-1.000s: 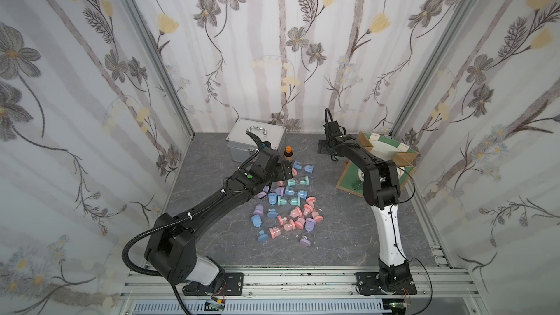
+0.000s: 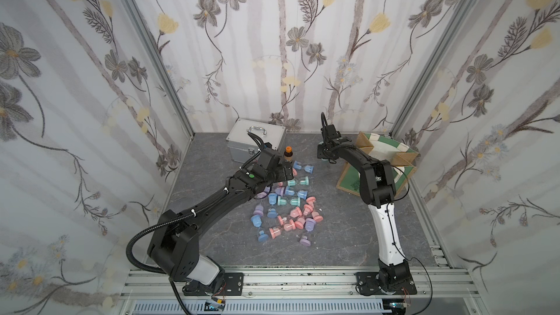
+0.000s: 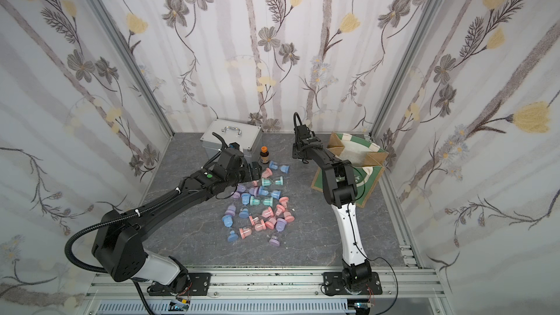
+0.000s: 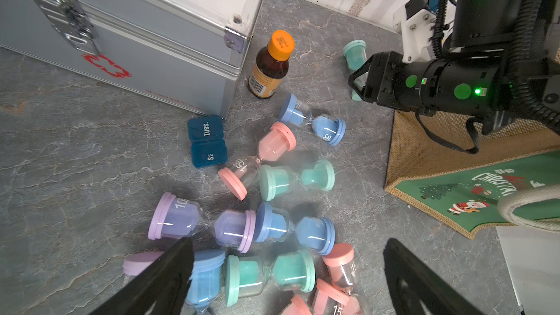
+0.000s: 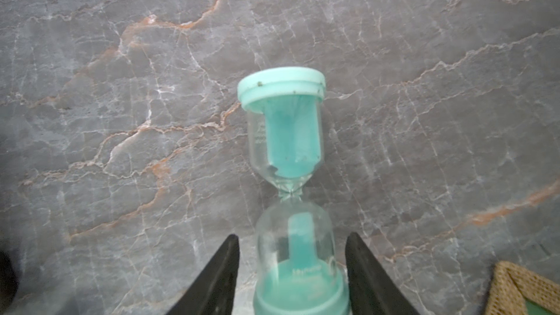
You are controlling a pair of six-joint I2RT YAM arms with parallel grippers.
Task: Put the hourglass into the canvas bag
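A teal hourglass lies alone on the stone surface at the back; in the left wrist view it is partly behind my right gripper. In the right wrist view my right gripper is part open, its fingers either side of the hourglass's near bulb. My left gripper hangs open over the pile of coloured hourglasses, seemingly holding nothing. The canvas bag (image 2: 350,180), burlap with a green Christmas print, stands right of my right gripper, its opening partly hidden by the arm in the top views.
A silver case (image 2: 245,137) and an orange-capped bottle (image 4: 265,75) stand at the back left. A blue pill box (image 4: 207,140) lies beside the case. Many pink, blue, purple and teal hourglasses crowd the middle. The front right of the table is clear.
My right gripper has shifted slightly and lowered at the back of the table, beside the bag. The left arm is nearly unchanged, moving very slightly.
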